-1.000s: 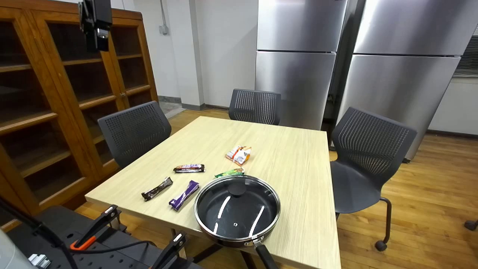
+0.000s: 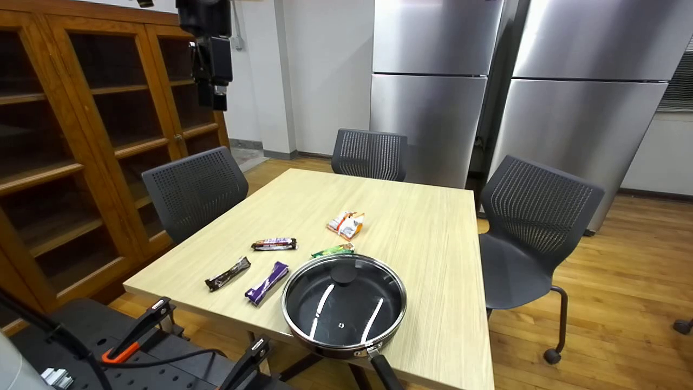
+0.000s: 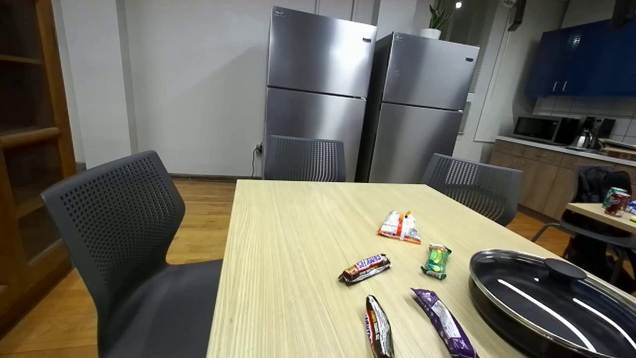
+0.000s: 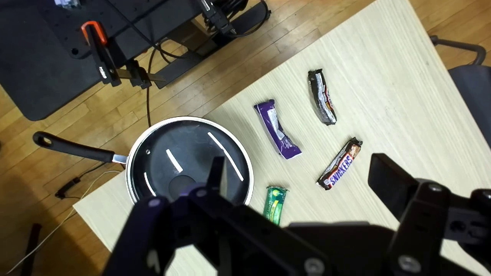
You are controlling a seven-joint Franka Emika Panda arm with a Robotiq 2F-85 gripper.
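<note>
My gripper is open above the table, its two dark fingers wide apart with nothing held between them. In exterior view 1 it hangs high at the upper left, clear of everything. On the table lie a Snickers bar (image 4: 340, 164), a dark-wrapped bar (image 4: 322, 97), a purple-wrapped bar (image 4: 277, 130) and a green packet (image 4: 274, 205). A white and orange bag (image 2: 346, 225) sits farther back; the wrist view does not show it. The black pan (image 2: 344, 302) has a glass lid on it, and its handle (image 4: 73, 146) reaches past the table edge.
Bare tabletop (image 2: 416, 214) stretches behind and to the right of the packets. Chairs (image 2: 539, 227) stand around the table. Clamps (image 2: 139, 328) and cables are on the black stand at the near left.
In exterior view 1 my gripper has moved to the right and somewhat lower. The pan and the packets have stayed in place.
</note>
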